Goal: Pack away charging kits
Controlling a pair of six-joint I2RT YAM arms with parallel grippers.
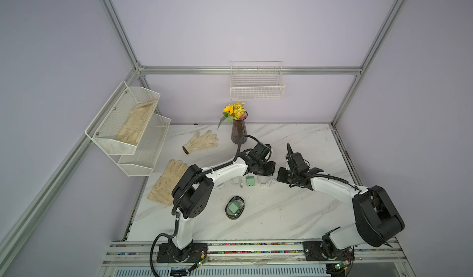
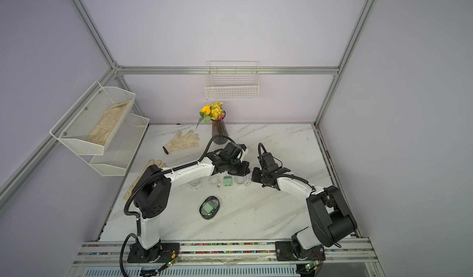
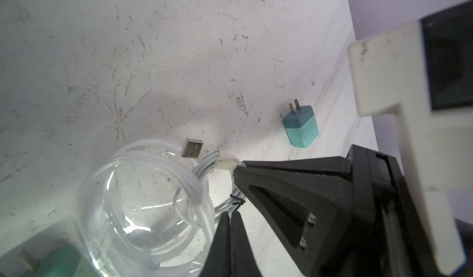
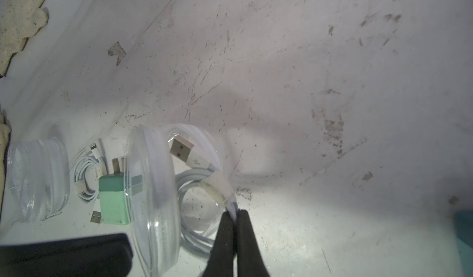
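Note:
My right gripper is shut on a coiled white USB cable [image 4: 192, 222], gripping it near its connector end. The coil is at the mouth of a clear round container [image 4: 152, 198], its far part seen through the plastic. My left gripper is shut against that container's rim; whether the thin wall is between its fingers, I cannot tell. A green charger [image 1: 250, 181] stands nearby, beside another coiled cable [image 4: 87, 176] and a second clear container [image 4: 37, 178]. A teal charger [image 3: 301, 126] lies apart from them. One more green charger [image 1: 234, 207] sits in a black-rimmed oval case [image 1: 235, 216].
Work gloves [image 1: 167, 182] lie at the left of the table, with another glove [image 1: 201, 141] farther back. A flower vase [image 1: 239, 131] stands at the back. White wire baskets [image 1: 115, 144] hang on the left. The front right table is clear.

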